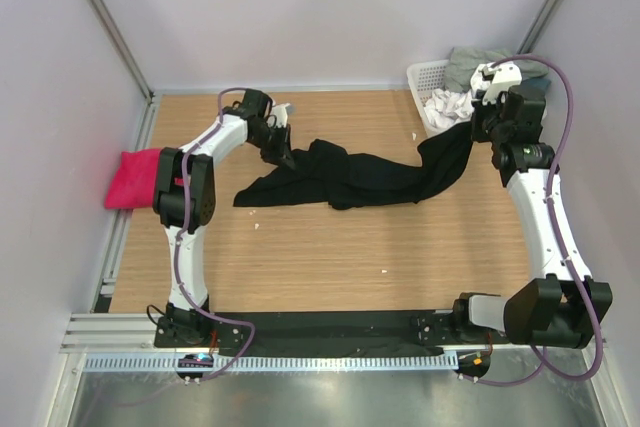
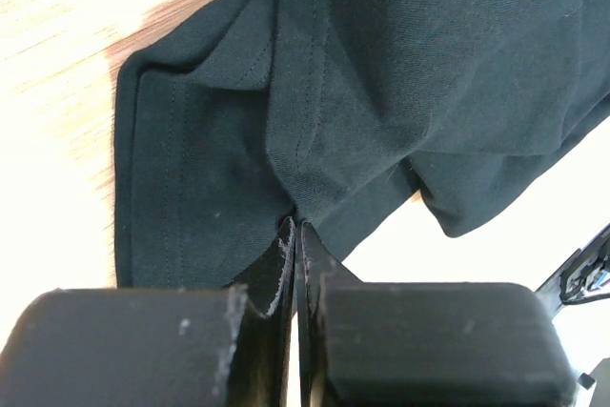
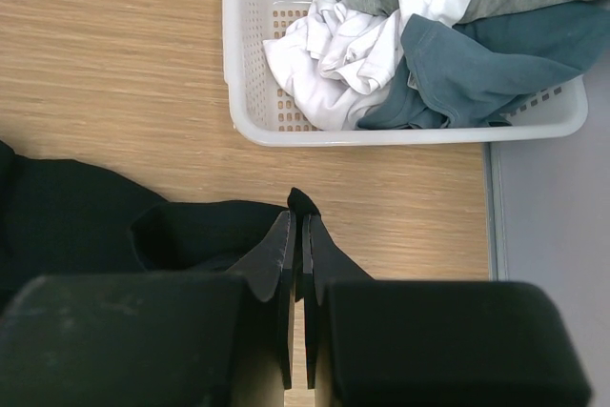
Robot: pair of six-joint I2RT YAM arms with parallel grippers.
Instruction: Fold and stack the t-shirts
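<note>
A black T-shirt (image 1: 350,182) lies stretched and rumpled across the wooden table, its right end lifted. My left gripper is shut at the shirt's left part, over dark folds; nothing clearly shows between its fingers. My right gripper is raised near the right edge, shut on the shirt's right end, a small tip of cloth poking up between the fingers.
A white basket (image 3: 246,92) at the back right holds white, grey and teal clothes. A red folded cloth (image 1: 130,179) lies at the left edge, partly behind the left arm. The front of the table (image 1: 330,267) is clear.
</note>
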